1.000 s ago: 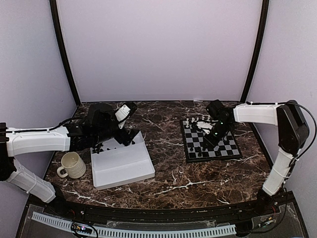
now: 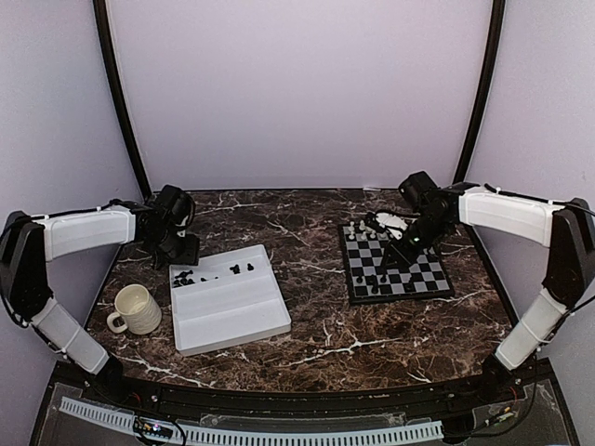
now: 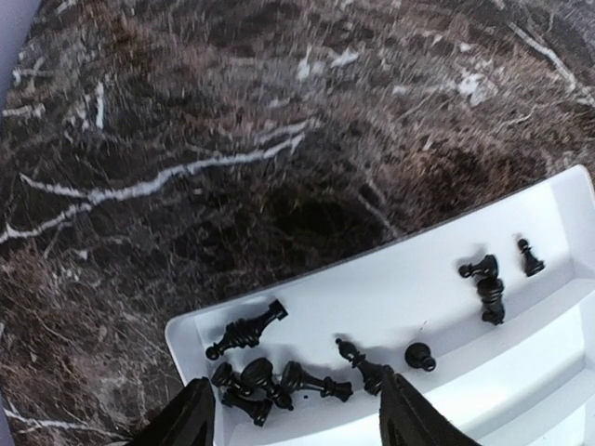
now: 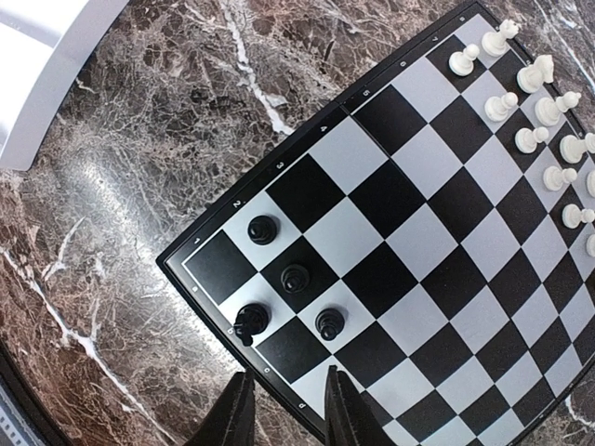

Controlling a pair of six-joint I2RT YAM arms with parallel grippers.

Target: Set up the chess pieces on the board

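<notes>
My left gripper is part open above the back-left of the white tray (image 2: 232, 321), where several black pieces such as a pawn (image 3: 419, 357) and a bishop (image 3: 360, 362) lie, nothing between its fingers. My right gripper is over the chessboard (image 2: 425, 288), fingers apart and empty. In the right wrist view several black pieces stand near the board's numbered corner, including a pawn (image 4: 262, 229) and another piece (image 4: 329, 322). White pieces (image 4: 539, 74) stand in rows along the far side.
A white mug (image 2: 139, 311) stands at the front left beside the tray. The marble table (image 2: 316, 353) is clear between tray and board and in front of the board.
My left arm has pulled back leftward from over the tray's middle to its back-left corner. My right arm has risen slightly and shifted right over the board.
</notes>
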